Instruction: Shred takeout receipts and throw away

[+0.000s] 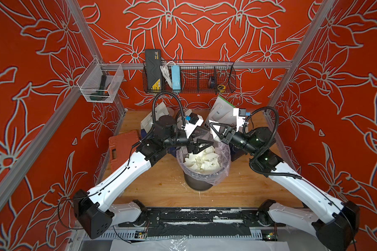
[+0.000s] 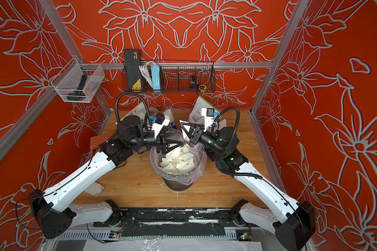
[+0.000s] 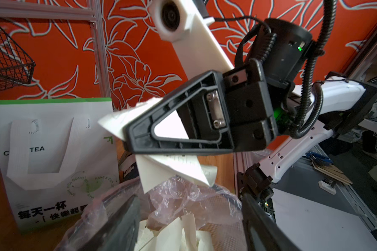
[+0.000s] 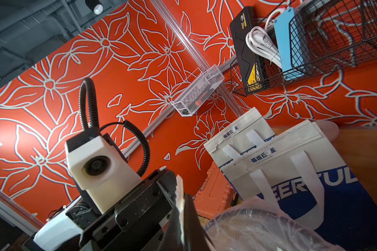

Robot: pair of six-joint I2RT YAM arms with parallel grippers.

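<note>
A waste bin (image 1: 196, 184) lined with a clear plastic bag (image 1: 222, 173) stands mid-table, with a heap of torn white paper (image 1: 205, 161) inside. Above its far right rim, my right gripper (image 1: 212, 124) is shut on a piece of receipt paper (image 3: 167, 169). In the left wrist view that paper looks creased and sticks out above and below the right finger (image 3: 184, 146); edge-on, the paper (image 4: 179, 198) shows as a thin strip in the right wrist view. Over the bin, close by on the left, my left gripper is open, nothing between its fingers.
Behind the bin stand a white tea bag (image 3: 62, 159) and blue-and-white paper bags (image 4: 293, 175). A red case (image 1: 123, 146) lies on the left. On the back wall hangs a wire basket (image 1: 196, 79). Front table space is clear.
</note>
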